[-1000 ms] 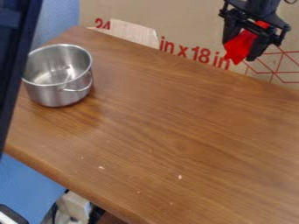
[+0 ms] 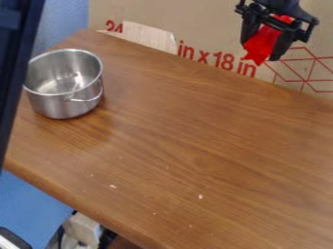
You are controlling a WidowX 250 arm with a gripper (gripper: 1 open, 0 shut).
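Observation:
My gripper (image 2: 267,39) hangs at the top right of the camera view, above the far right part of the wooden table (image 2: 182,156). A red object (image 2: 264,43) is between its dark fingers, apparently held; its exact shape is partly hidden by the gripper. A steel pot (image 2: 64,83) with a handle stands at the left side of the table, well away from the gripper.
A cardboard backdrop (image 2: 196,44) with red printing stands behind the table's far edge. The middle and near parts of the table are clear. A dark vertical bar fills the upper left edge, with blue surface beside the table.
My gripper, with the red object, has shifted slightly left and up over the last second. The pot and table look the same.

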